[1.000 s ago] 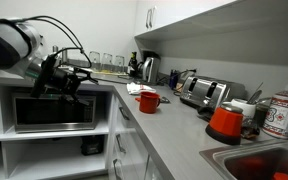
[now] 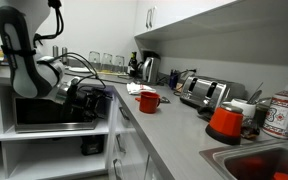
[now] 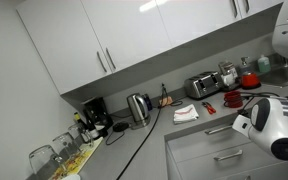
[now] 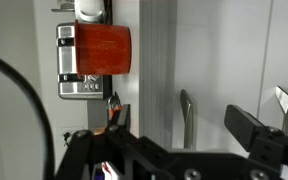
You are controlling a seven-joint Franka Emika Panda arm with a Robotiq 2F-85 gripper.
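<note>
My gripper is open in the wrist view, its dark fingers spread wide with nothing between them. Behind the gap lies a pale drawer front with a metal handle (image 4: 187, 115); a second handle (image 4: 283, 100) shows farther right. In exterior view 1 the gripper (image 2: 74, 98) hangs below counter height, in front of the black microwave, and its fingertips are hard to make out. A red mug (image 2: 149, 102) stands on the counter near its edge, apart from the gripper. The same mug (image 4: 102, 50) appears beside the counter edge in the wrist view.
On the counter are a toaster (image 2: 204, 93), a red kettle (image 2: 225, 122), a white cloth (image 3: 185, 114) and a steel kettle (image 3: 139, 108). The microwave (image 2: 59, 110) sits in the open shelving. A sink (image 2: 259, 160) lies at the near right.
The arm has come down and its white forearm has swung to the right in exterior view 1. The gripper now hangs lower, in front of the microwave. Mug and counter items have stayed put.
</note>
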